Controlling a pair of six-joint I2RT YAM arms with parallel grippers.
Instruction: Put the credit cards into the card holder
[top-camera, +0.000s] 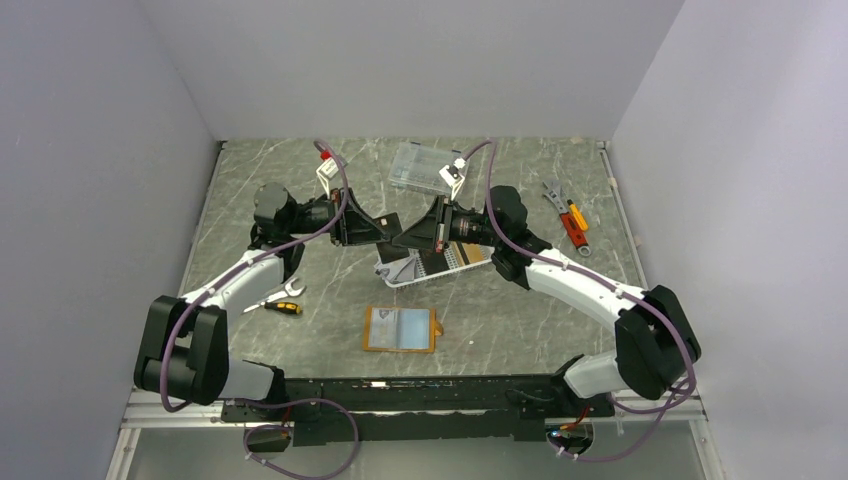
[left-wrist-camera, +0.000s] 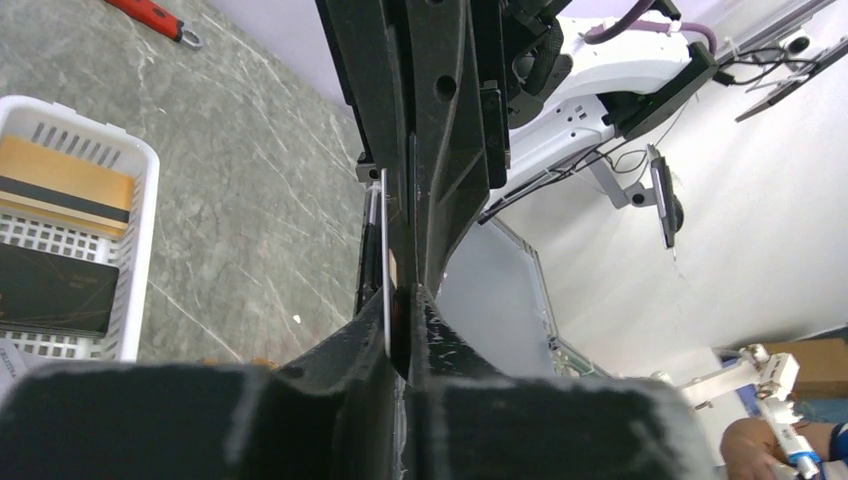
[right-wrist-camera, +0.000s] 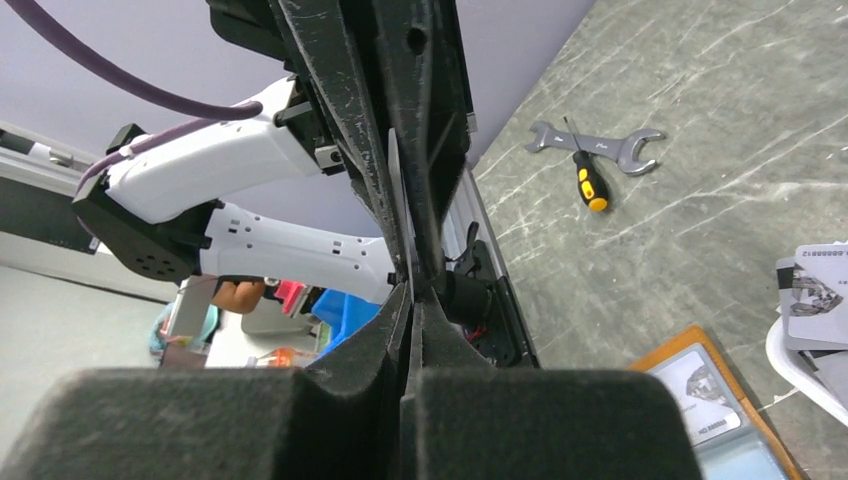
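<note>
A dark card (top-camera: 392, 250) stands between my left gripper (top-camera: 385, 235) and my right gripper (top-camera: 398, 239) at the centre of the top view, edge-on in both wrist views. My right gripper is shut on the card; whether my left fingers still grip it is unclear, as they overlap. Below them a white basket (left-wrist-camera: 140, 250) holds several cards, among them a gold card (left-wrist-camera: 60, 170), a black card (left-wrist-camera: 50, 290) and grey-white cards (right-wrist-camera: 820, 295). The card holder (top-camera: 433, 340), tan-edged with clear sleeves, lies open near the front, a pale card in its left side.
A clear plastic box (top-camera: 420, 160) is at the back. Pliers (top-camera: 572, 225) lie at the right, a wrench (top-camera: 290, 290) and screwdriver (top-camera: 283, 308) at the left. The marble table is clear around the holder.
</note>
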